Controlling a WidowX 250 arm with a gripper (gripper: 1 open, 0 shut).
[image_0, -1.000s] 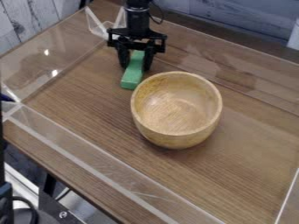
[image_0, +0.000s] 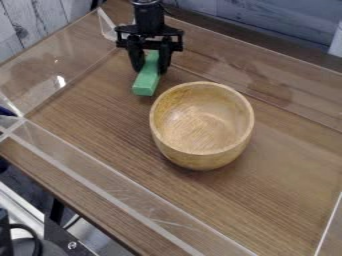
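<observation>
A black gripper (image_0: 150, 48) at the top centre of the camera view is shut on a green block (image_0: 146, 78), which is long and held at its upper part, its lower end on or just over the wooden surface. A large round wooden bowl (image_0: 201, 124) sits to the lower right of the block, close to it.
The wooden tabletop (image_0: 120, 190) is mostly clear at the left, right and front. Clear plastic-like items lie along the left edge and top left. Dark objects are at the lower left corner, and a greyish wooden wall is beyond the far edge.
The gripper and green block have shifted a little to the left and slightly up in the view, away from the bowl. The bowl is unmoved.
</observation>
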